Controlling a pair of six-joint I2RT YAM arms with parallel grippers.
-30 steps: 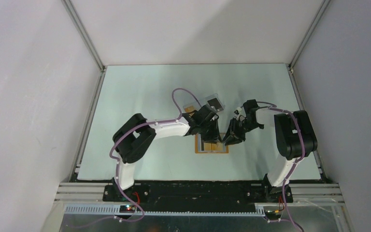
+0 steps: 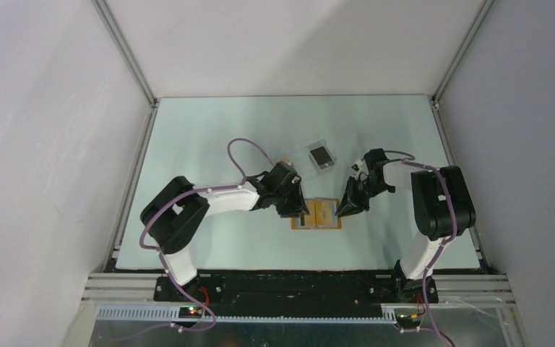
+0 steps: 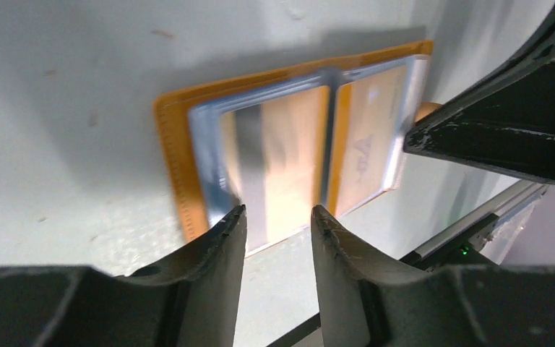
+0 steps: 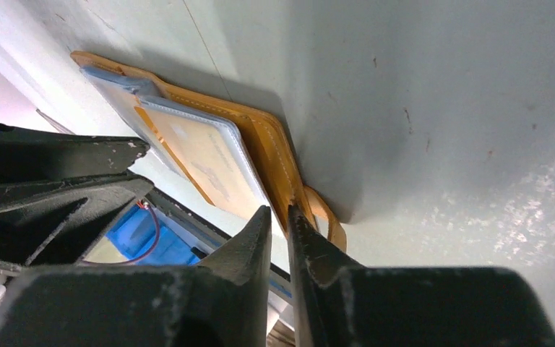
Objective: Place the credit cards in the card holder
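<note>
The card holder [image 2: 316, 228] lies open and flat at the table's middle front, with an orange-brown border and two clear-edged pockets. Behind its left pocket shows a tan card with a dark stripe [image 3: 251, 155]; a pale tan card [image 3: 367, 126] with faint print shows in the right pocket. Over the left pocket's near edge, my left gripper stands open with nothing between its fingers. My right gripper is at the holder's right edge, fingertips close together with a narrow gap. The holder's rim runs into that gap; whether it is pinched is unclear.
Behind the holder lies a pale rectangular item [image 2: 322, 157] with a dark panel. Left of it is a clear flat piece [image 2: 300, 162], partly hidden by my left arm. The table's left side and back are bare. Both grippers stand close together over the holder.
My left arm has moved left, from over the middle of the holder to its left part. The right gripper has hardly moved. The holder stays in place.
</note>
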